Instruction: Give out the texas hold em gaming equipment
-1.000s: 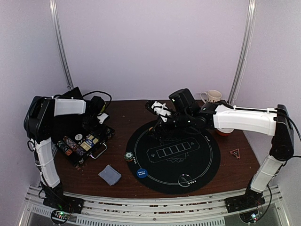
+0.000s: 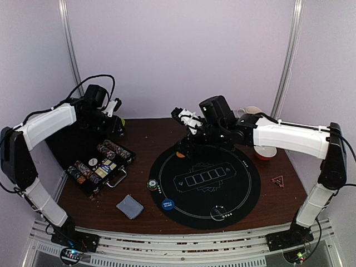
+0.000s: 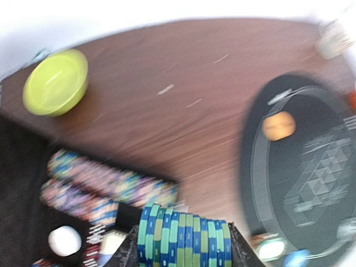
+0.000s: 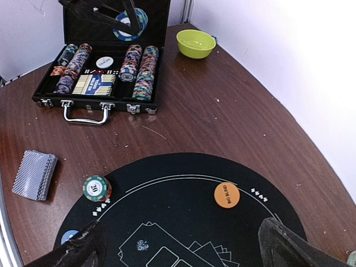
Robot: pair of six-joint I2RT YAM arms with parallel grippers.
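Note:
Held between the fingertips of my left gripper is a row of blue and green chips, also visible as a round blue-white chip face (image 4: 133,26) above the case in the right wrist view. The open chip case (image 4: 94,105) holds rows of chips (image 4: 147,72), a white dealer button (image 4: 104,62) and card decks (image 4: 94,84). Over the far side of the black poker mat (image 2: 245,194), my right gripper is open and empty. The mat carries an orange big blind button (image 4: 227,195), a blue small blind button (image 2: 168,204) and a chip stack (image 4: 97,188).
A green bowl (image 4: 196,43) stands behind the case. A deck of cards lies near the front left. A red-and-white bowl (image 2: 265,152), a mug (image 2: 252,110) and a small red triangle (image 2: 278,181) are at right. Bare wood lies between case and mat.
My left arm has lifted up and back from the case, and the chip rows at the case's far right now show in the top view. The right arm has barely moved.

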